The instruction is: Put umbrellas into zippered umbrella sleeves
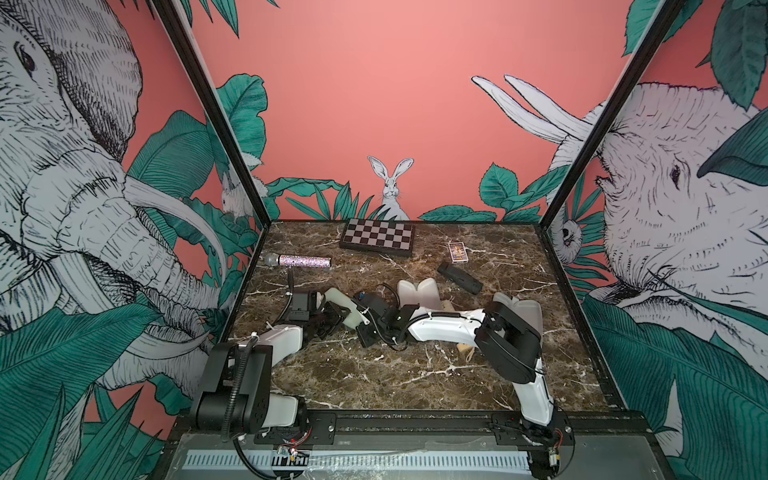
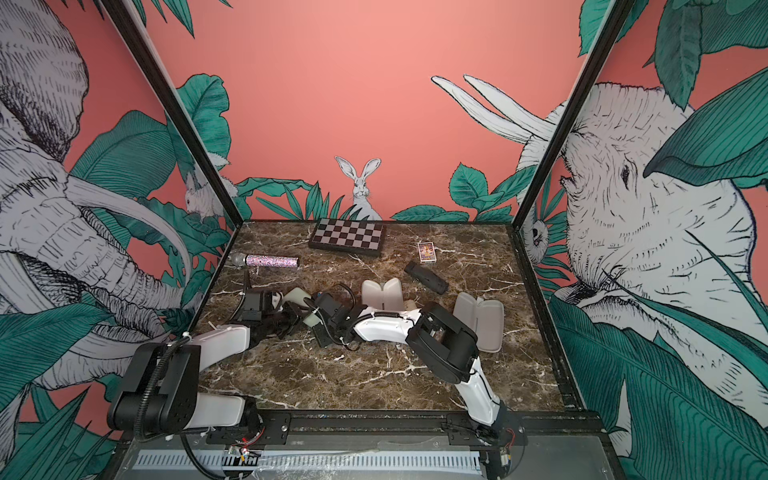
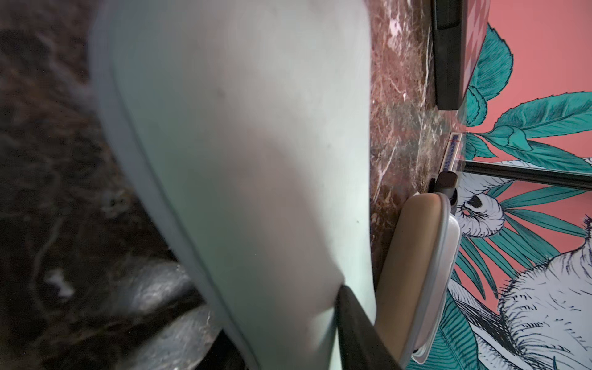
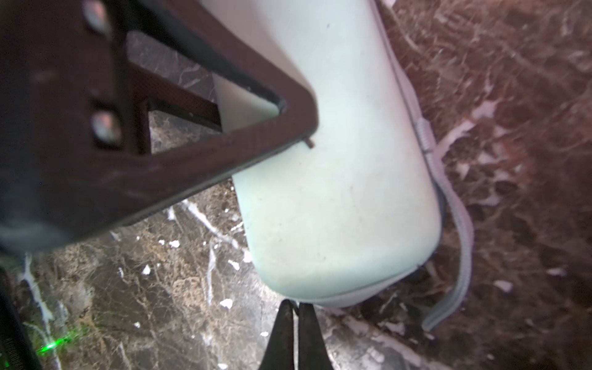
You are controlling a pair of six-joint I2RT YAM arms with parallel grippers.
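A pale mint zippered case with a grey pull strap lies on the marble table between both grippers; it fills much of the left wrist view. My left gripper (image 1: 324,320) is close at that case, its fingers blurred at the bottom of the left wrist view; their opening is hard to make out. My right gripper is shut, its fingertips at the case's rounded end, with nothing seen between them; a black gripper part overlaps the case in that view. Open grey cases (image 1: 417,297) lie to the right.
A checkerboard box (image 1: 376,235), a glittery microphone (image 1: 304,261), a card pack (image 1: 457,251) and a dark elongated object (image 1: 460,277) lie toward the back. The front middle of the table is fairly clear, under the right arm.
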